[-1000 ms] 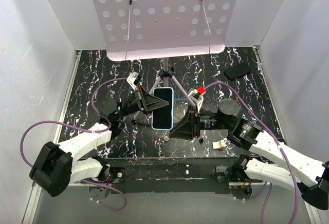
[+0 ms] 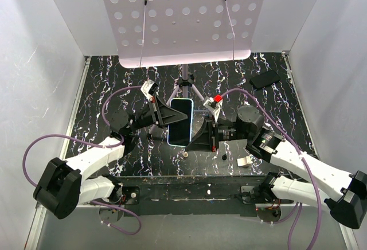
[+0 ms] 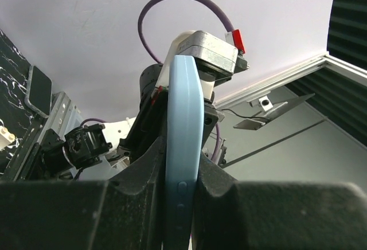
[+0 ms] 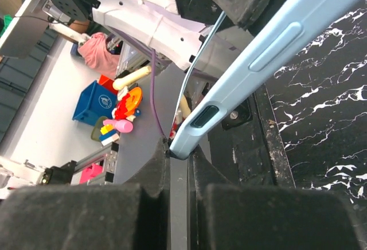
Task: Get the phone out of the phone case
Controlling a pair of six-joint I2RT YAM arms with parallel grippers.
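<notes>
A phone with a black screen (image 2: 180, 112) is seated in a light blue case (image 3: 186, 95), held up off the table between my two arms. From the left, my left gripper (image 2: 186, 116) is part open around it, with dark fingers (image 3: 223, 198) on both faces and the case's edge between them. At the lower right corner is my right gripper (image 2: 189, 147); in the right wrist view its fingertips close on the corner of the case (image 4: 192, 138), beside the small opening. How much of the phone itself lies in that pinch cannot be told.
A second dark phone (image 2: 264, 79) lies on the black marbled table (image 2: 103, 72) at the back right. A small pale block (image 2: 244, 161) sits at front right. Behind the arms stand a tripod (image 2: 184, 84) and a perforated panel (image 2: 183, 26).
My right gripper has moved a little left and up onto the lower corner. The lower end of the cased phone has shifted slightly left and down. My left arm looks still.
</notes>
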